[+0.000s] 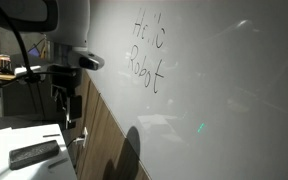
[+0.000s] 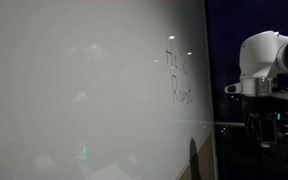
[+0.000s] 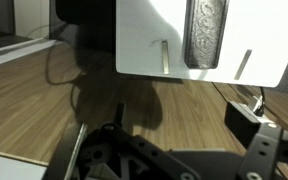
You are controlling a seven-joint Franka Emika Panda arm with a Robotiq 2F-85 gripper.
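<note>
On the white table [image 3: 144,50], a dark oblong block that looks like an eraser [image 3: 205,34] lies flat. One thin slot runs through the tabletop on each side of it. My gripper stands open, its fingers wide apart, with nothing visible between them. In the wrist view the block lies beyond the fingertips. From outside, the gripper [image 1: 67,108] hangs in the air near the table's right edge, to the right of the block [image 1: 34,154]. A whiteboard [image 1: 219,90] bears the handwriting "Hello Robot" [image 1: 147,68].
Wood panelling [image 1: 104,135] runs below the whiteboard. A cable [image 1: 79,140] passes by the table's right side. Wood panelling shows below the table edge in the wrist view. The second exterior view is dark around the arm [image 2: 264,55].
</note>
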